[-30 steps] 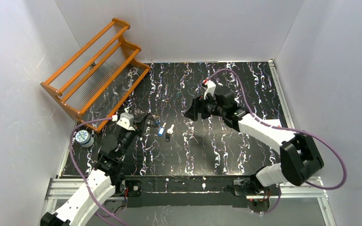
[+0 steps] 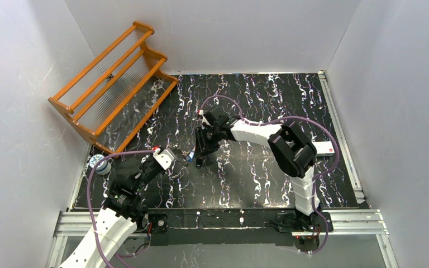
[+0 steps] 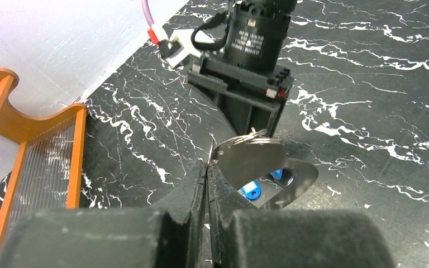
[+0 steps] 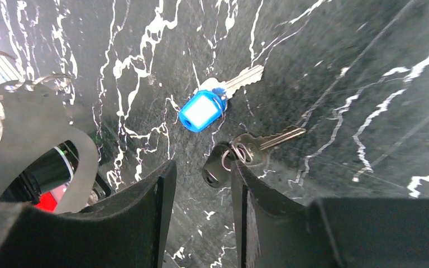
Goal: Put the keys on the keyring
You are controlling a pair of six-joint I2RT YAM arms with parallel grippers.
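In the left wrist view my left gripper is shut on the thin edge of the keyring, a flat metal piece with a curved hook end and several wire rings. The blue-headed key lies on the dark marbled table in the right wrist view. Just below it is the black-headed key, with a small ring and its blade pointing right. My right gripper is partly open above the black key, nothing held between its fingers. The keyring also shows at the left of that view.
A wooden rack with ribbed panels stands at the back left. Beside my left arm sits a round white-and-blue container. A white box lies at the right edge. The table's middle and right are mostly free around my right arm.
My right arm has swept left and toward the front, reaching over the keys. My left gripper has shifted slightly right and toward the front, with the keyring in it.
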